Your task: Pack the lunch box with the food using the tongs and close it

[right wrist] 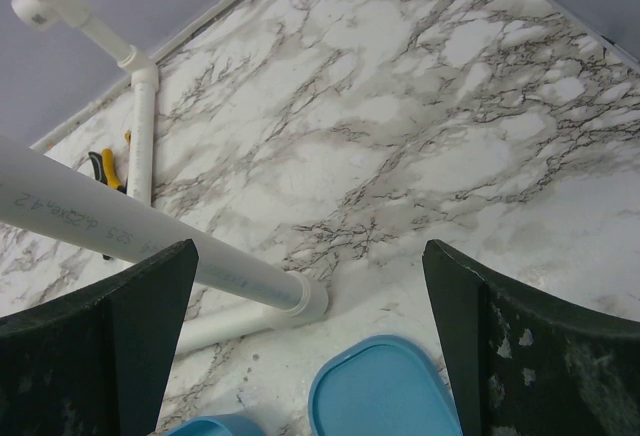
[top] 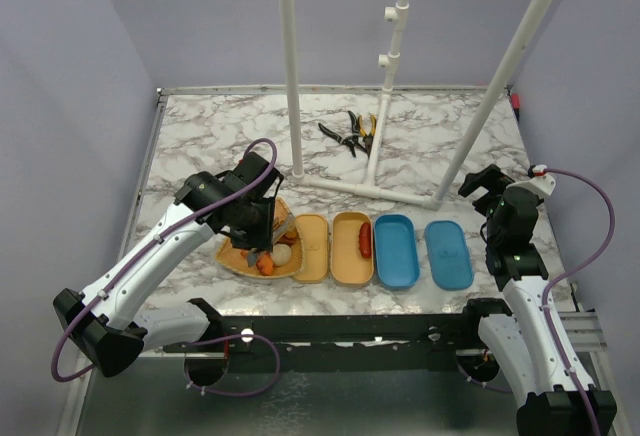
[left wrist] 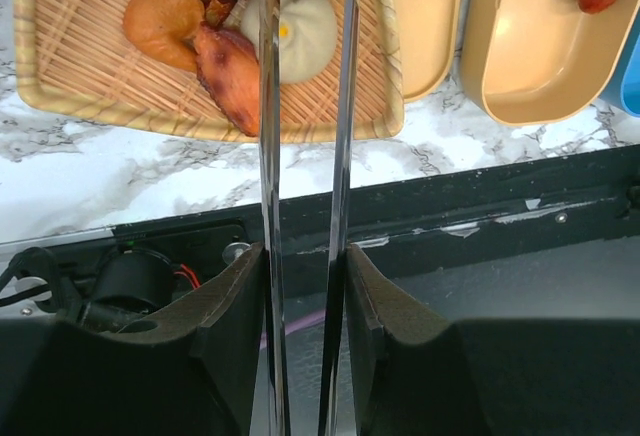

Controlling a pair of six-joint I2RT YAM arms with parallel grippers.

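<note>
My left gripper (top: pixel 272 231) reaches into a woven basket (left wrist: pixel 90 101) of mixed food: a white bun (left wrist: pixel 305 46), orange pieces (left wrist: pixel 160 26) and brown ones. Its long metal fingers reach over a brown piece near the bun; whether they grasp it I cannot tell. Right of the basket are a yellow lid (top: pixel 314 246), a yellow box (top: pixel 345 261) holding a sausage (top: pixel 365 240), a blue box (top: pixel 397 251) and a blue lid (top: pixel 449 254). My right gripper (top: pixel 477 184) hangs open at the right, above the table, with nothing visible between its fingers.
A white pipe frame (top: pixel 360 189) stands behind the boxes, with pliers (top: pixel 350 141) lying at the back. The marble table is clear at the back left and back right. Its front edge is just below the containers.
</note>
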